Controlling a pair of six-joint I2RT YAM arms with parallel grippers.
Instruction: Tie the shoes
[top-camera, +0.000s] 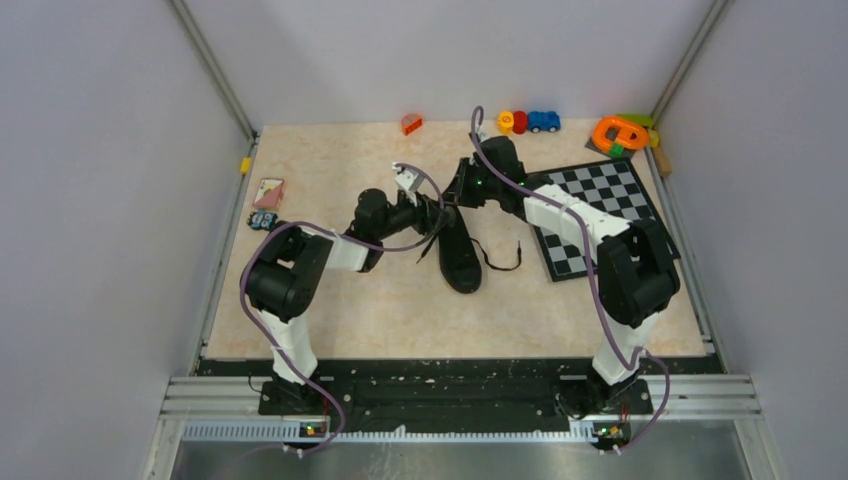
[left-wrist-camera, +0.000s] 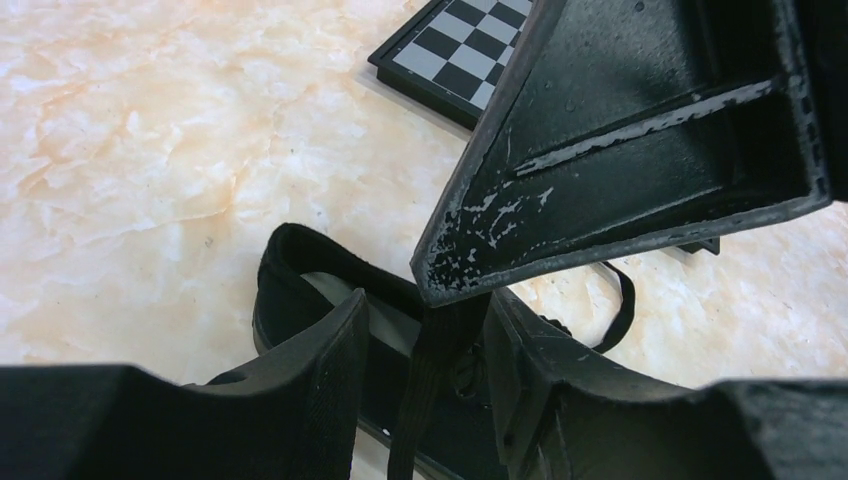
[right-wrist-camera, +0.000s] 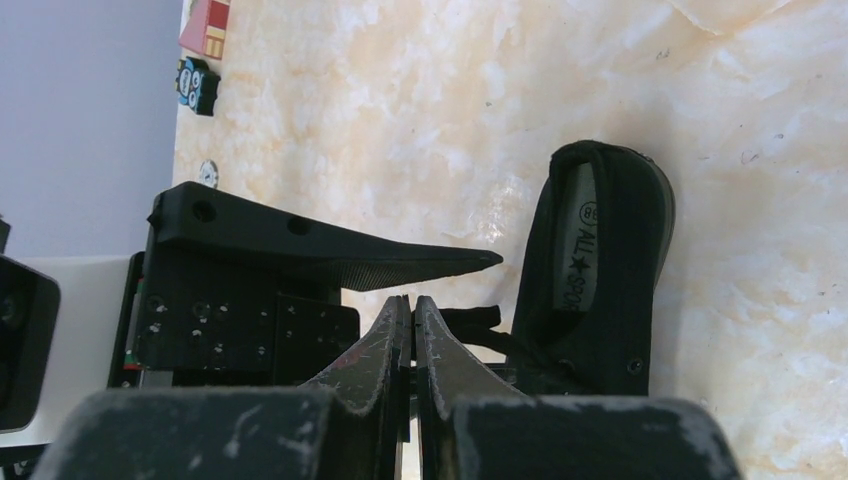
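Note:
A black shoe (top-camera: 460, 262) lies upright mid-table, a loose lace (top-camera: 500, 266) trailing to its right; in the right wrist view its insole (right-wrist-camera: 578, 240) shows. My left gripper is part open at the shoe's upper end, a flat black lace (left-wrist-camera: 415, 430) running between its fingers. My right gripper is shut just beside and above the left one, its fingertips together at the lace; whether any lace is caught there is unclear. In the left wrist view the right gripper's body covers the upper right.
A checkerboard (top-camera: 585, 250) lies right of the shoe. Small toys (top-camera: 543, 122) line the back edge, a few more (top-camera: 266, 195) sit at the left edge. The front and left middle of the table are mostly clear.

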